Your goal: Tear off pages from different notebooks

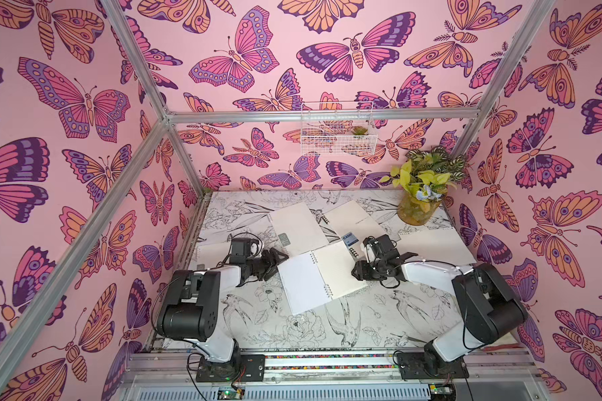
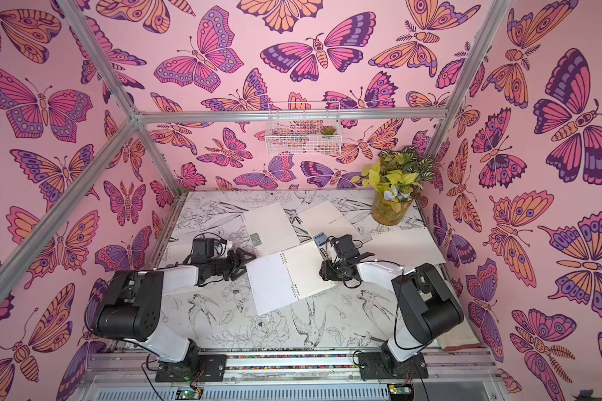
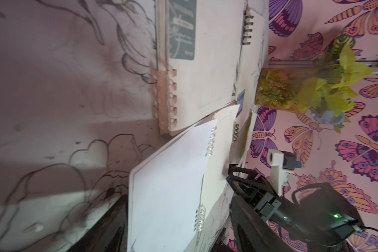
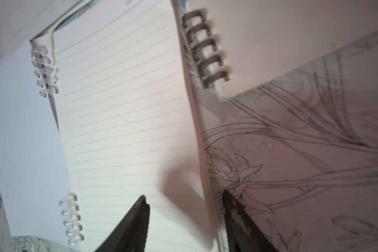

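In the middle of the table lies an open ring-bound notebook, its plain white cover side (image 1: 305,286) turned left and its lined page (image 4: 130,126) on the right. At the notebook's left edge is my left gripper, its fingers parted, the white cover side's lower end showing between its blurred fingers. My right gripper stands over the lined page's right edge, fingers parted, one finger (image 4: 134,226) above the paper and the other beyond the edge. Whether either gripper touches paper cannot be told.
Behind lie a cream notebook with a grey-green label (image 3: 182,29) and another with dark rings (image 4: 203,50). A further notebook (image 1: 438,244) rests at the right, near a potted plant (image 1: 421,190). The table's front (image 1: 301,330) is clear.
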